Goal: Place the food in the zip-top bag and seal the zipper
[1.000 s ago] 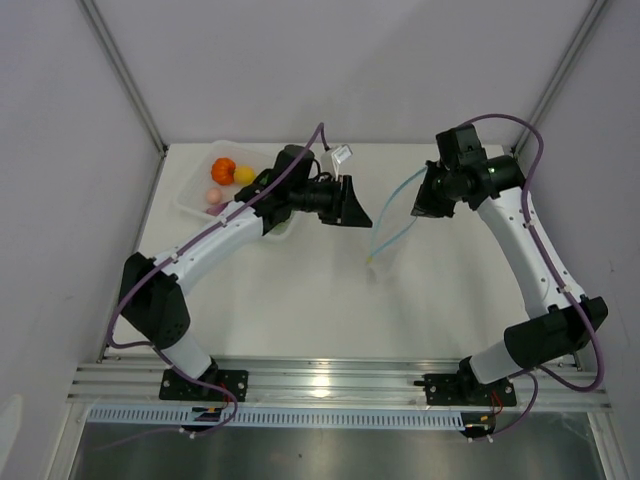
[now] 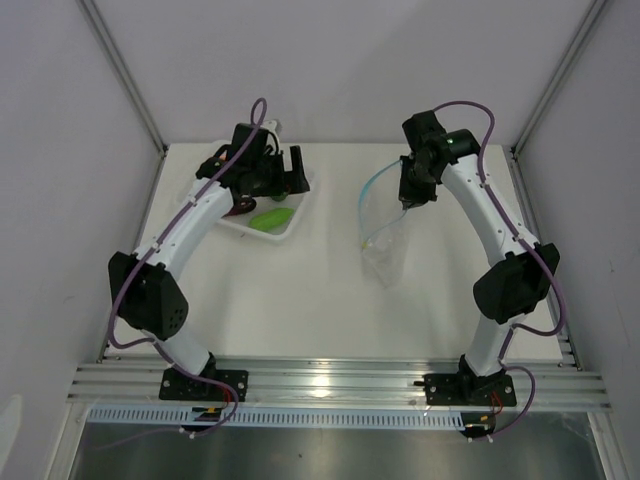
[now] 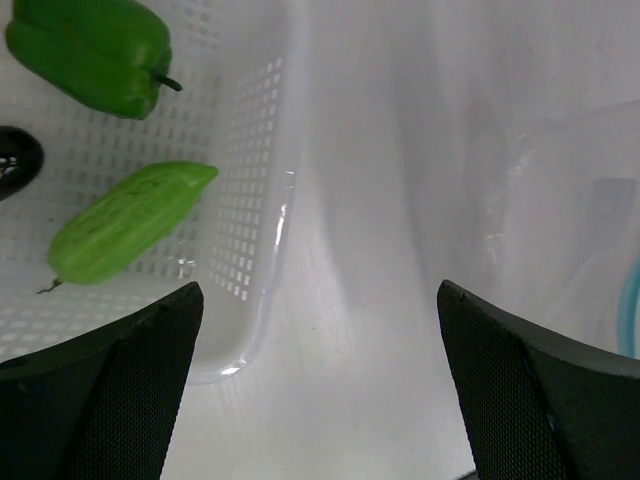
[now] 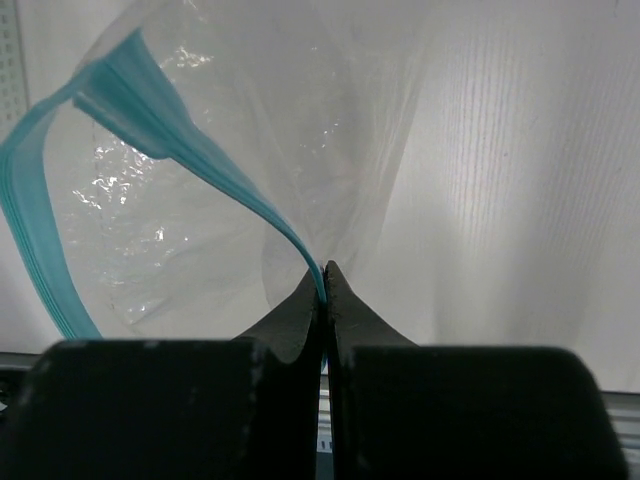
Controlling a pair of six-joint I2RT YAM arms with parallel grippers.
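Observation:
The zip bag (image 2: 382, 240) with its blue zipper stands on the table, its mouth gaping. My right gripper is shut on its rim at the blue strip. My left gripper (image 2: 293, 170) hangs open over the food basket's right side, nothing between its fingers. Below it in the left wrist view are a green pepper (image 3: 90, 55), a pale green elongated vegetable (image 3: 130, 220) and a dark item (image 3: 12, 160), likely an eggplant. The arm hides much of the basket in the top view.
The white basket (image 2: 285, 230) sits at the back left. The table is clear in front (image 2: 300, 310) and right of the bag. Metal rails edge the table.
My left gripper has moved left from near the bag to over the basket and opened wider. My right gripper has drawn left and back with the bag's rim.

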